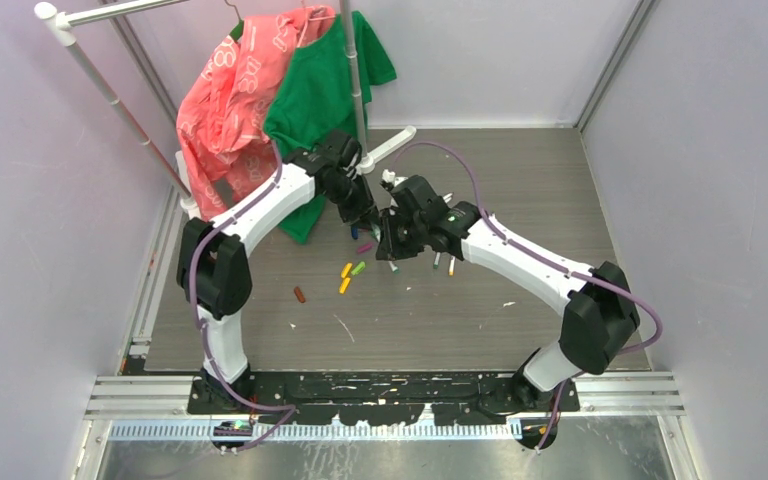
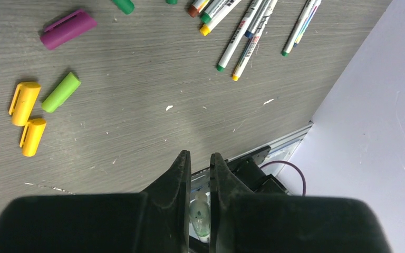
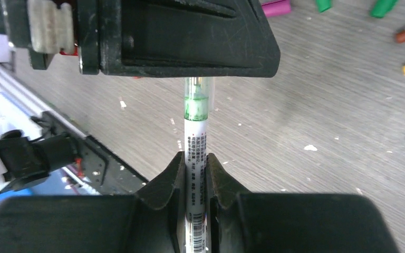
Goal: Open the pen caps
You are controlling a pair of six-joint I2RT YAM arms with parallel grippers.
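Observation:
In the top view my left gripper (image 1: 362, 215) and right gripper (image 1: 388, 240) meet above the table. A white marker (image 3: 195, 163) with a green band and a clear top section stands between the fingers of my right gripper, which is shut on it. The upper part passes behind my left gripper in the right wrist view. In the left wrist view my left gripper has the marker's clear, green-tinted end (image 2: 200, 216) between or just beyond its fingers; whether it grips it is unclear. Loose yellow (image 2: 25, 103), light green (image 2: 60, 92) and purple caps (image 2: 68, 29) lie on the table.
Several white markers (image 2: 237, 37) lie to the right. A brown cap (image 1: 299, 294) lies front left. A clothes rack with red (image 1: 222, 100) and green (image 1: 310, 90) garments stands at the back left. The front of the table (image 1: 430, 330) is otherwise clear.

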